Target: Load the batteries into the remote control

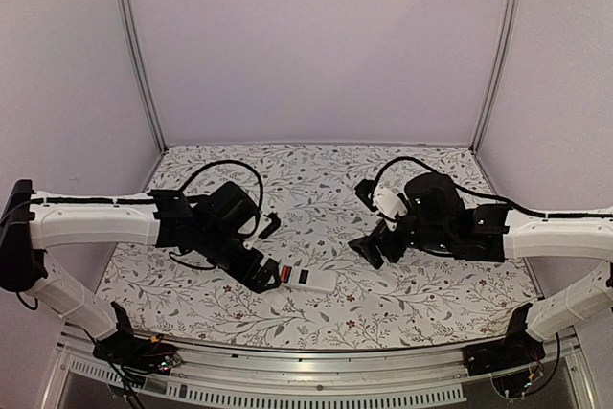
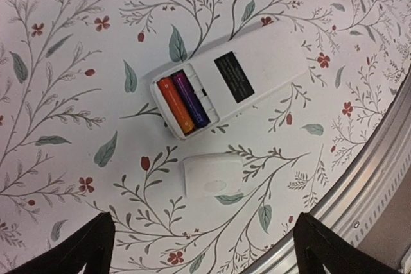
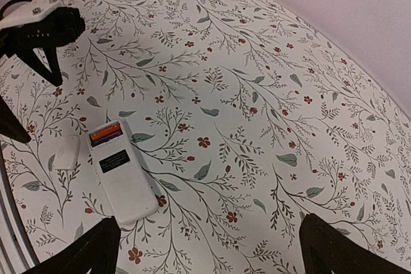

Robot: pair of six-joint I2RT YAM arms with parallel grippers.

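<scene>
The white remote (image 2: 270, 56) lies on the floral table with its battery compartment uncovered, an orange battery (image 2: 175, 104) and a purple battery (image 2: 191, 99) side by side inside. Its loose white cover (image 2: 212, 174) lies apart beside it, toward the front edge. My left gripper (image 1: 266, 258) is open above the remote's compartment end and cover, nothing between its fingers. My right gripper (image 1: 379, 246) is open, raised to the right of the remote, with nothing between its fingers; the right wrist view shows the remote (image 3: 128, 184) below it.
The patterned table (image 1: 239, 313) is otherwise clear, with free room behind and to the right. A metal rail (image 1: 316, 352) runs along the front edge; plain walls stand at the back and both sides.
</scene>
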